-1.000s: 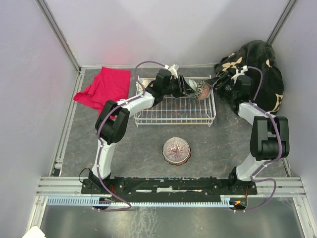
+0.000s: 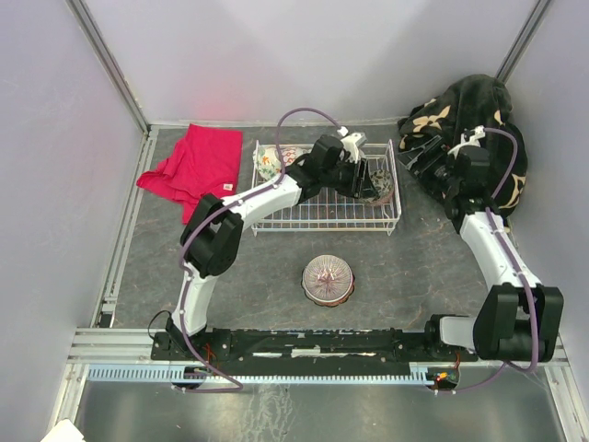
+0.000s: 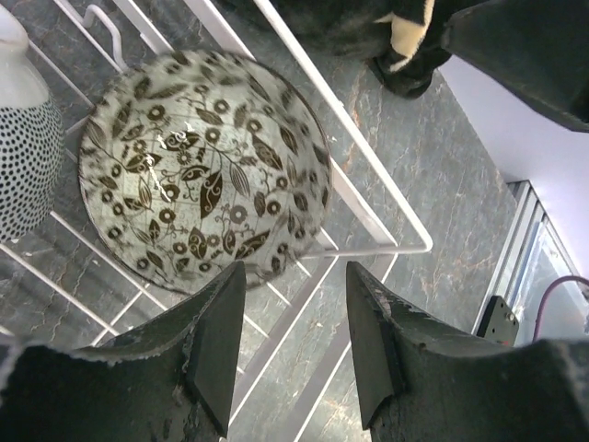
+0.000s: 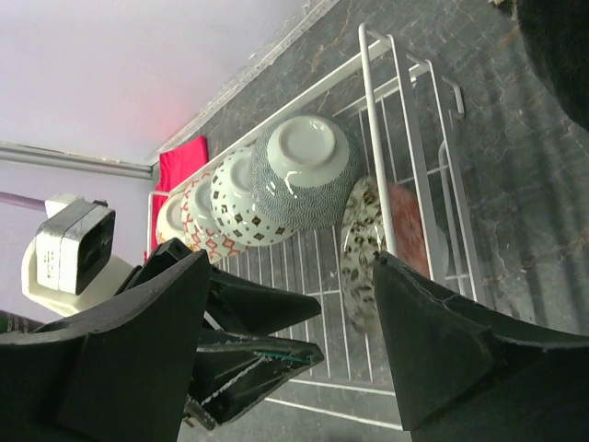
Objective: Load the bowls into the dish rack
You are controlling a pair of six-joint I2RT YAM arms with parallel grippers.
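Observation:
The white wire dish rack (image 2: 322, 224) holds several bowls standing on their sides along its back. At its right end leans a bowl with dark leaf patterns (image 3: 207, 175), its inside facing the left wrist camera. My left gripper (image 2: 363, 189) is over the rack by this bowl, open, with nothing between its fingers. Right of the rack hangs my right gripper (image 2: 414, 158), fingers apart and empty; its fingers (image 4: 414, 341) stand clear of the leaf-patterned bowl. Upright on the counter in front of the rack sits a stack of bowls (image 2: 328, 280).
A red cloth (image 2: 198, 166) lies left of the rack. A dark floral cushion or blanket (image 2: 506, 166) fills the back right corner, close to my right gripper. Counter is bare on both sides of the bowl stack.
My right gripper has drawn back to the right, away from the leaf-patterned bowl, which now leans in the rack. The left gripper has shifted right and slightly forward.

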